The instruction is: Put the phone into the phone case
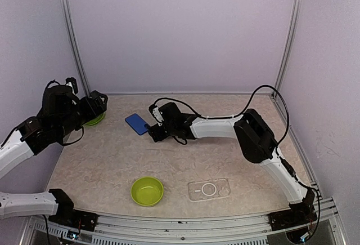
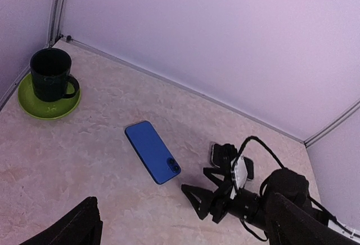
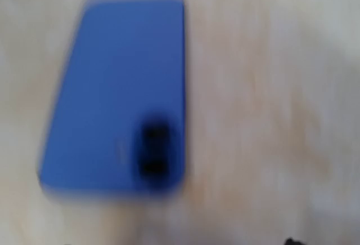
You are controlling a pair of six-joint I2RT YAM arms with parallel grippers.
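The blue phone (image 1: 136, 123) lies flat on the table, camera end toward my right gripper (image 1: 157, 129), which is low just beside that end. The phone (image 3: 109, 76) fills much of the blurred right wrist view, where the fingers are barely visible, so its opening is unclear. The clear phone case (image 1: 208, 190) lies at the front right of the table. My left gripper (image 1: 97, 101) is raised over the left side; in the left wrist view its two fingers stand wide open with nothing between them.
A dark mug (image 2: 48, 76) sits on a green saucer (image 2: 42, 107) at back left. A green bowl (image 1: 147, 199) stands at front centre. Dark objects (image 2: 218, 152) are partly hidden behind the right arm.
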